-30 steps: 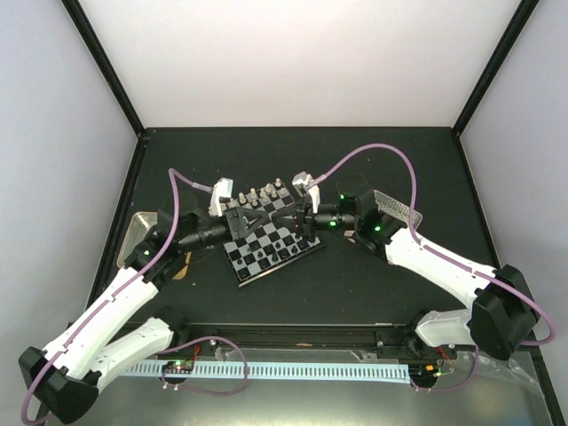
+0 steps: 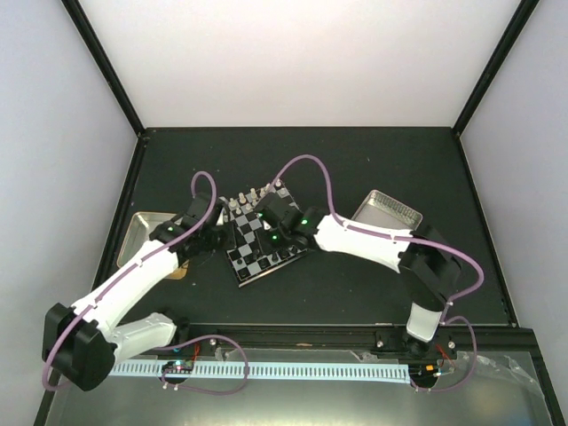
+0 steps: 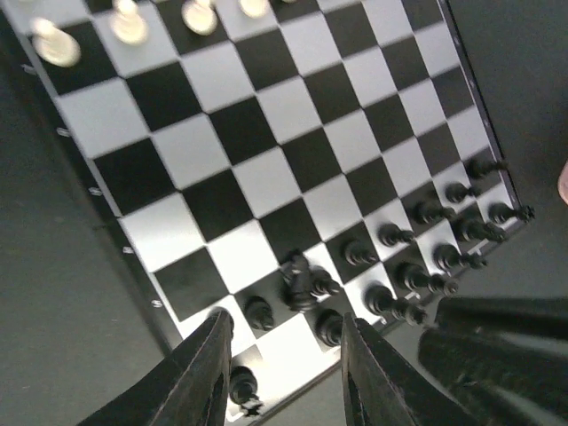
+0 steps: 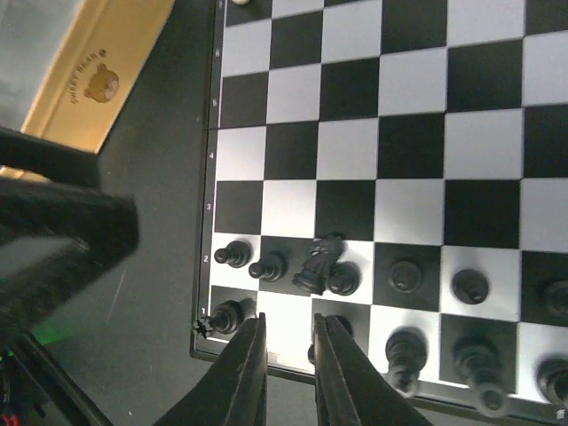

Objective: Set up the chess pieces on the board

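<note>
The chessboard [image 2: 248, 253] lies mid-table with white pieces [image 3: 130, 27] along its far side and black pieces [image 4: 406, 355] along the near side. A black knight [image 3: 298, 288] lies tipped among the black pawns [image 4: 233, 253]. Both my left gripper and my right gripper hang over the black pieces, their fingertips at the bottom of each wrist view. I see no piece held in either; how far each finger is open is hard to tell. Part of the other arm intrudes into each wrist view.
A tray with a yellow box edge [image 4: 93, 106] sits left of the board. A metal tray [image 2: 390, 211] stands to the right. The back of the table [image 2: 302, 151] is clear.
Both arms have shifted from facing each other above the middle of the board to pointing down at it; the right arm has swung toward the board's near side.
</note>
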